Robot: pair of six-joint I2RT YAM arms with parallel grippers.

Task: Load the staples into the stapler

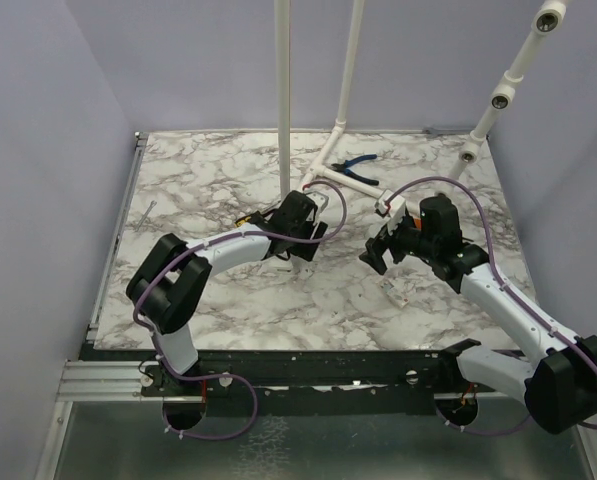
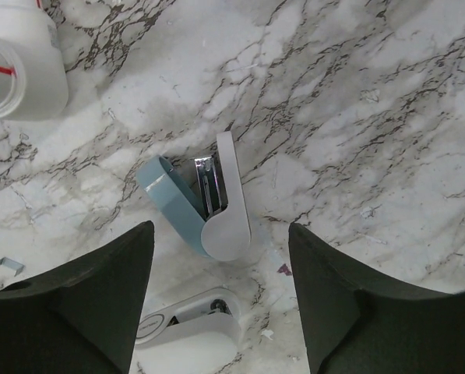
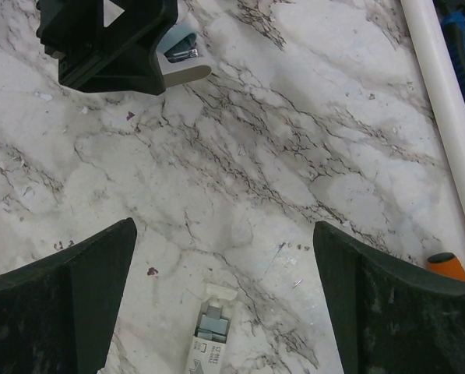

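A small stapler (image 2: 184, 206), pale blue and white, lies on the marble table with its halves spread apart and the metal staple channel (image 2: 207, 183) exposed. Above it is my left gripper (image 1: 313, 246), its fingers (image 2: 111, 288) parted on either side of the stapler's rounded hinge end in the left wrist view, with nothing held. From the right wrist view, the stapler's free end shows beside the left fingers. A slim box (image 3: 205, 354) with grey staples at one end lies below my right gripper, which is wide open and empty.
Close by the stapler lies a white device (image 2: 189, 339); a white pipe fitting is farther off. Blue-handled pliers (image 1: 353, 165) and white pipes (image 1: 328, 150) occupy the back. The front middle of the table is largely clear.
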